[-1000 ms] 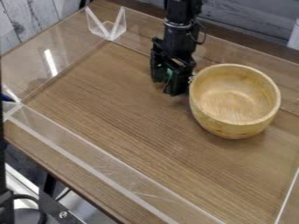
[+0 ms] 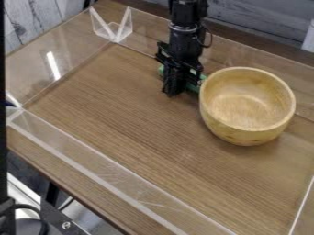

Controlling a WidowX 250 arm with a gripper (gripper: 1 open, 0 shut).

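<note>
The black robot arm (image 2: 186, 37) reaches down from the top centre to the tabletop, its gripper (image 2: 182, 83) low beside a large tan wooden bowl (image 2: 245, 106). A green object (image 2: 194, 72) shows partly behind the gripper, mostly hidden by it. The fingertips are dark and small, so what lies between them cannot be made out.
A clear plastic container (image 2: 110, 26) stands at the upper left. The wooden table (image 2: 123, 156) is clear across its left and front. Dark cables lie at the lower left edge.
The gripper has shifted slightly and its lower part looks narrower, a little left of where it was. The bowl has not visibly moved.
</note>
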